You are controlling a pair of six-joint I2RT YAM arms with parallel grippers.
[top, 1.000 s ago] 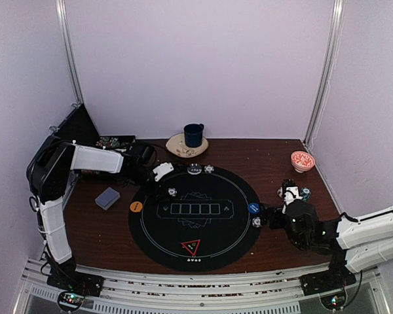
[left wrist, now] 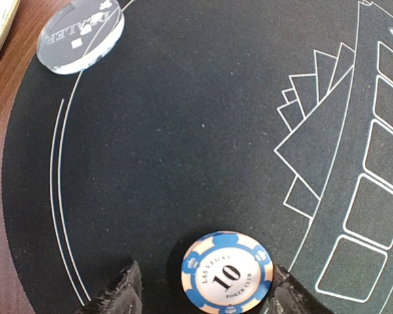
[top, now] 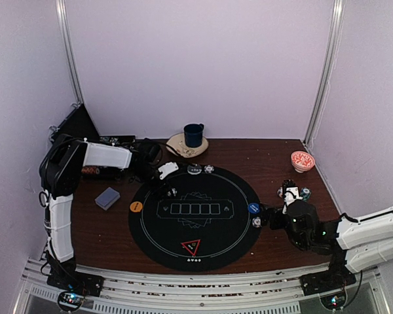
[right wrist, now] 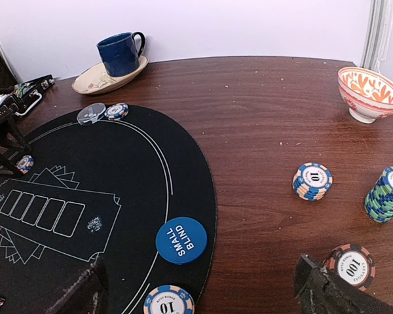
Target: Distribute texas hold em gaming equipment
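Note:
On the black poker mat (top: 157, 235), my left gripper is low with its fingers part open, either side of a blue-and-white 10 chip (left wrist: 226, 271). The clear dealer button (left wrist: 78, 36) lies on the mat's rim, beside another chip (right wrist: 116, 111). My right gripper stands open over the right rim, near a 10 chip (right wrist: 168, 302) and the blue small blind button (right wrist: 181, 239). An orange button (top: 136, 207) and red triangle marker (top: 190, 246) lie on the mat. A card deck (top: 107, 198) is on the wood at left.
Chip stacks (right wrist: 312, 181) and a 100 chip (right wrist: 350, 267) stand on the wood at right, below a patterned bowl (right wrist: 370, 91). A mug (right wrist: 118, 55) on a plate (right wrist: 85, 85) stands at the back. An open black case (top: 98, 172) is at back left.
My left arm has moved a little to the right, bringing its gripper to the chip on the mat. The right arm looks unchanged.

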